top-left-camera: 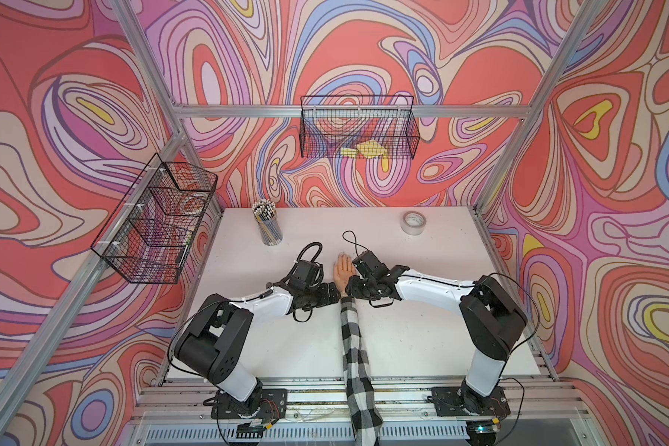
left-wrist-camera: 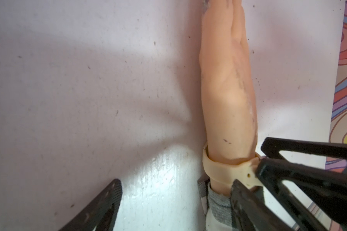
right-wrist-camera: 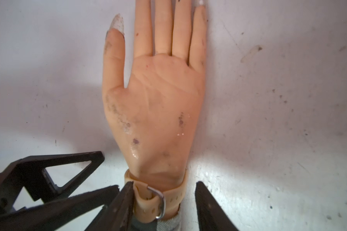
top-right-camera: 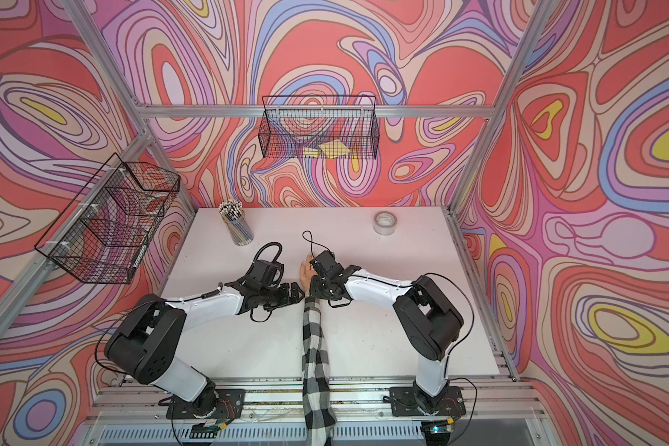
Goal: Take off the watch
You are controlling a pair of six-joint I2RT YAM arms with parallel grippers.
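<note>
A mannequin hand (right-wrist-camera: 158, 96) lies palm up on the table, its forearm in a checked sleeve (top-left-camera: 354, 349). Around the wrist runs a beige watch strap; in the right wrist view its metal buckle (right-wrist-camera: 162, 204) faces up, with the strap threaded through. The watch face is hidden. My right gripper is over the strap with its fingers apart, one overlapping the strap's left side in view; contact is unclear. On the left of the wrist, my left gripper is open, one finger overlapping the strap and cuff in its view.
A holder of pens (top-left-camera: 267, 223) stands at the back left and a tape roll (top-left-camera: 413, 222) at the back right. Both grippers are close together at the wrist. Bare table (top-left-camera: 431, 334) lies to either side of the arm.
</note>
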